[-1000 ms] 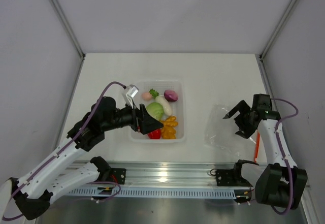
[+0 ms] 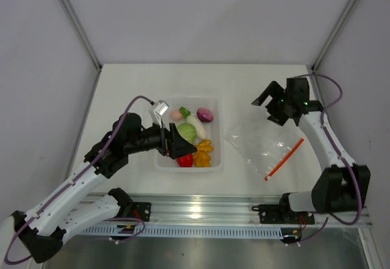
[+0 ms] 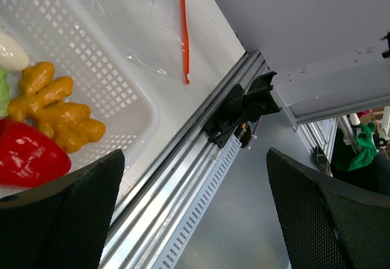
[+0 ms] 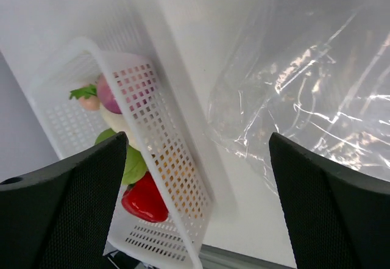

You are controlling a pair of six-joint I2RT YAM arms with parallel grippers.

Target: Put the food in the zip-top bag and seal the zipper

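The clear zip bag (image 2: pixel 259 144), with an orange zipper strip (image 2: pixel 284 159) at its lower right, lies flat right of a white basket (image 2: pixel 219 122). In the basket are a red pepper (image 2: pixel 184 160), orange ginger-like food (image 2: pixel 202 153), green cabbage (image 2: pixel 186 133), a long white piece (image 2: pixel 196 126) and a purple one (image 2: pixel 205 115). Over the basket's front, close to the pepper, my left gripper (image 2: pixel 183 153) hangs open and empty. My right gripper (image 2: pixel 264 113) is open above the bag's far part; in the right wrist view, nothing sits between its fingers.
A small pinkish item (image 2: pixel 176 115) and a green leafy one (image 2: pixel 184 111) are at the basket's back. Table space is clear behind the basket and bag. A metal rail (image 2: pixel 195 200) runs along the front edge; walls close the sides and back.
The bag has shifted left and turned, its zipper now slanting. My right gripper moved left and toward the back, away from the bag's middle. The left arm looks almost still.
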